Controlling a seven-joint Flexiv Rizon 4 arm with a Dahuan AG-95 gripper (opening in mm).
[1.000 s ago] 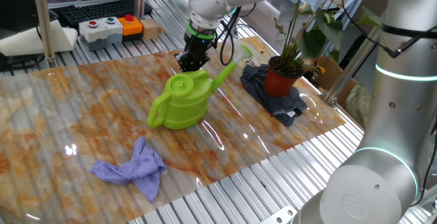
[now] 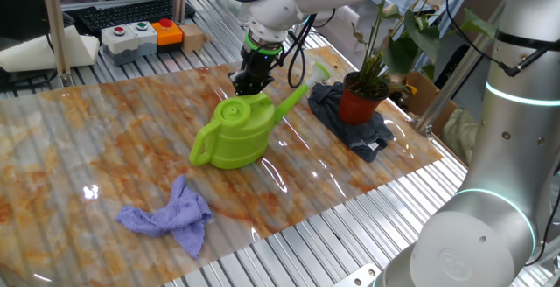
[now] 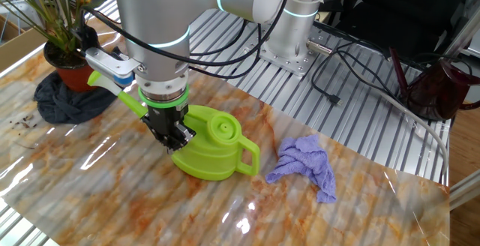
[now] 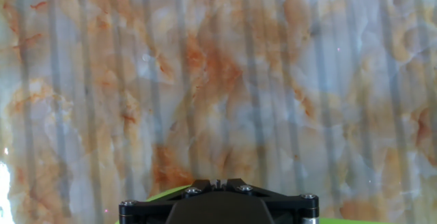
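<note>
A light-green watering can point(image 2: 241, 138) stands upright on the marbled sheet, its spout point(image 2: 293, 106) pointing toward the potted plant point(image 2: 357, 103). In exterior view 1, my gripper point(image 2: 249, 84) is low behind the can, close against its body near the spout's base. Exterior view 2 has the gripper point(image 3: 176, 139) on the near side of the can point(image 3: 214, 152), pointing down. The wrist view has the gripper with its fingers drawn together, shut, and slivers of green below. Whether any part of the can is between the fingertips is hidden.
A crumpled purple cloth point(image 2: 175, 217) lies on the sheet near the can's handle. Dark cloth point(image 2: 367, 134) sits beneath the pot. Button boxes point(image 2: 131, 42) stand at the back edge. Bare marbled sheet point(image 2: 66, 160) extends to the left in exterior view 1.
The gripper has shifted slightly right and nearer in exterior view 1. The can has moved a little the same way, its spout tip lower and further right. The cloths stay put.
</note>
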